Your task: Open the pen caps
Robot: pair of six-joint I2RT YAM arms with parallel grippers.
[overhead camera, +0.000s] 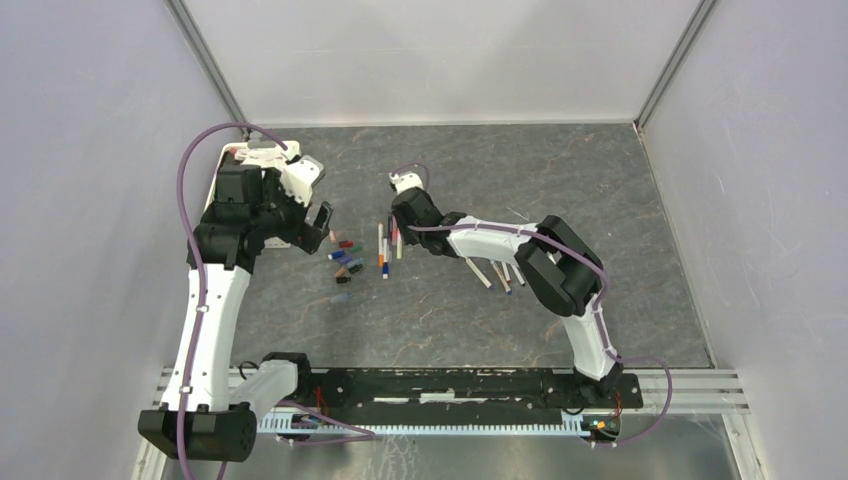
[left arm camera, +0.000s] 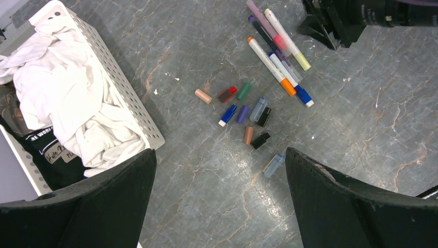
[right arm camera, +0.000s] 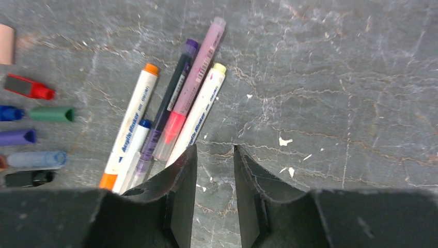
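Observation:
In the right wrist view my right gripper is partly open, its gap bare, just to the right of the row of pens. Closest to it lies a white pen with pale yellow ends (right arm camera: 199, 111). Beside that are a pink pen (right arm camera: 195, 77), a dark purple pen (right arm camera: 173, 93), a blue-and-white pen (right arm camera: 135, 147) and a white pen with orange ends (right arm camera: 134, 111). Several loose caps, among them a red cap (left arm camera: 227, 94), a green cap (left arm camera: 244, 91) and a blue cap (left arm camera: 227, 115), lie scattered. Above the table, left of the caps, my left gripper hangs open and empty.
A white basket (left arm camera: 106, 67) with cloths stands at the far left. More pens (overhead camera: 502, 275) lie under and in front of the right forearm. Bare table (overhead camera: 440, 320) stretches across the front.

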